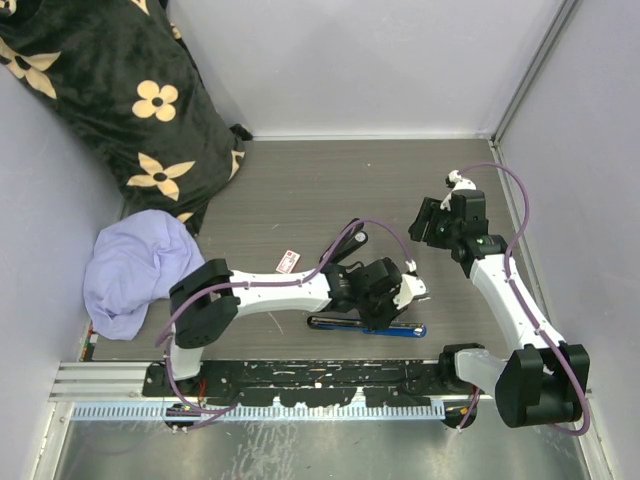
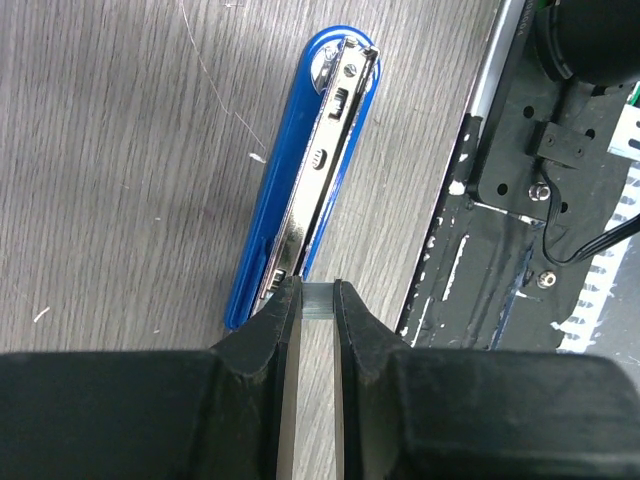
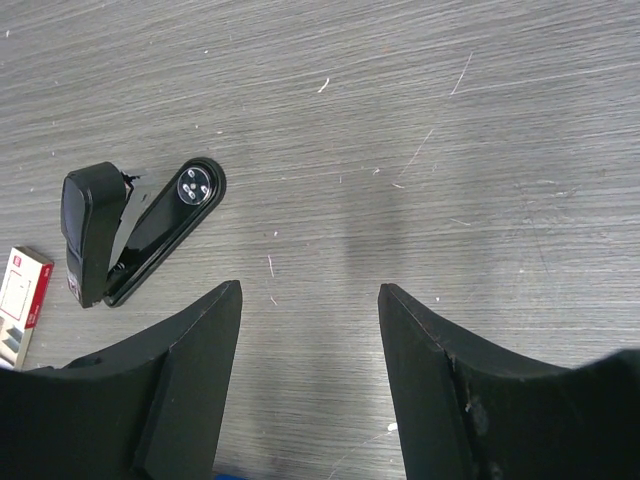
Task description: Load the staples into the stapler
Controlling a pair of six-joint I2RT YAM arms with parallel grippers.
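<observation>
A long blue stapler (image 1: 405, 331) lies along the front of the table, partly covered by my left arm in the top view. In the left wrist view its metal channel (image 2: 318, 165) runs along the blue body (image 2: 268, 225). My left gripper is shut on a small grey strip of staples (image 2: 318, 303), close by the near end of the stapler. Whether the strip touches the channel cannot be told. Farther back on the right, my right gripper (image 1: 428, 222) stands open over bare table, nothing between its fingers.
A black stapler-like tool (image 3: 172, 222) stands part open behind my left arm. To its left lies a small white and red box (image 3: 20, 300). A lavender cloth (image 1: 140, 270) fills the left side. Table space at the back and right is clear.
</observation>
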